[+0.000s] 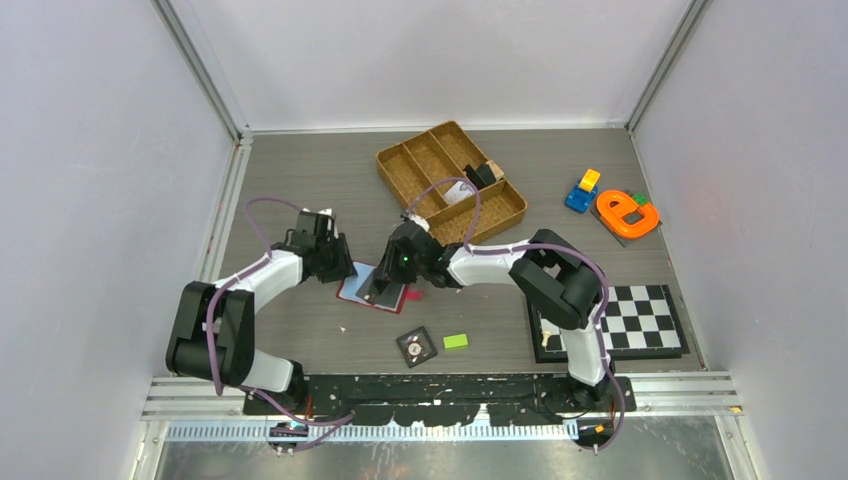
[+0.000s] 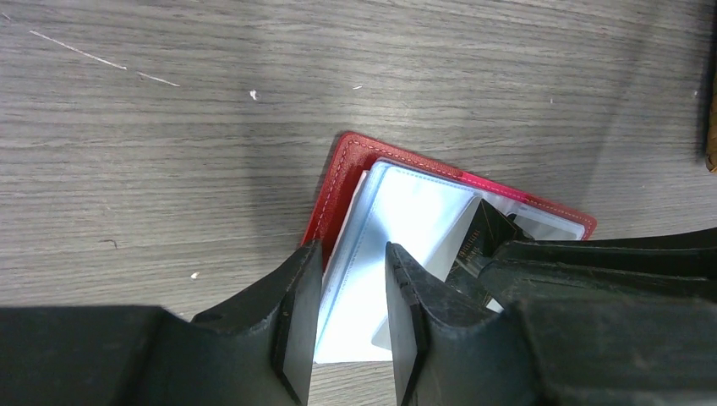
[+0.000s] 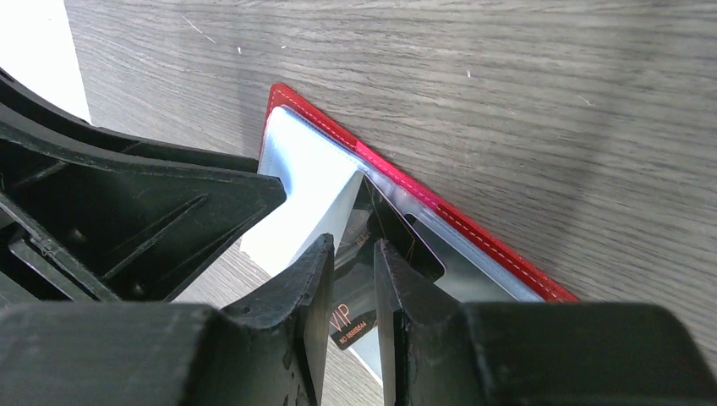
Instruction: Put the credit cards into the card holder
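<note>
The red-edged card holder (image 2: 338, 178) lies open on the table, with white-and-blue sleeves. A black card (image 3: 359, 309) sits partly in a pocket, its upper part beside a raised white flap (image 3: 304, 194). My left gripper is part open over the holder's left end, the white sleeve's edge showing between its fingertips. My right gripper is part open over the black card, which shows between its fingers. In each wrist view the other gripper's dark body intrudes from the side, hiding part of the holder.
A wicker compartment box (image 1: 405, 175) stands behind. A black square object (image 1: 416, 346) and green block (image 1: 455, 341) lie in front. A chessboard (image 1: 640, 320) and toys (image 1: 625, 215) are at the right. The back left is clear.
</note>
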